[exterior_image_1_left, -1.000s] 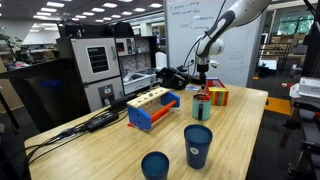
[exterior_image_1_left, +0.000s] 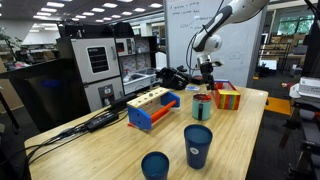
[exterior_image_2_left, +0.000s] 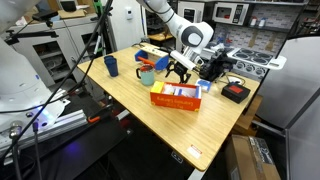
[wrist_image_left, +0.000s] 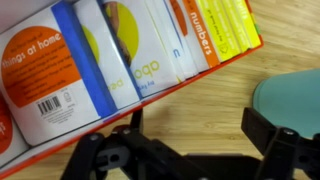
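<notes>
My gripper is open, its two dark fingers wide apart with only bare wood between them. In the wrist view, a red-edged box (wrist_image_left: 150, 101) packed with thin books (wrist_image_left: 160, 42) lies on the upper left side, and a teal mug (wrist_image_left: 290, 105) is at the right, close by the right finger. In exterior view 2 the gripper (exterior_image_2_left: 182, 76) appears behind the box (exterior_image_2_left: 175, 98), with the mug (exterior_image_2_left: 148, 78) to its left. From exterior view 1 the box (exterior_image_1_left: 229, 100) stands behind and right of the mug (exterior_image_1_left: 203, 109).
Two dark blue cups (exterior_image_1_left: 198, 146) stand near the front of the table in exterior view 1. A wooden toy with blue and red parts (exterior_image_1_left: 152, 106) sits to the left. A black tray-like object (exterior_image_2_left: 236, 92) lies right of the box; the near table end (exterior_image_2_left: 200, 140) is otherwise clear.
In exterior view 1 the arm has swung out to the right and forward, and its gripper is lower and nearer the box and mug. The objects on the table look unmoved, except the box, which has shifted to the right.
</notes>
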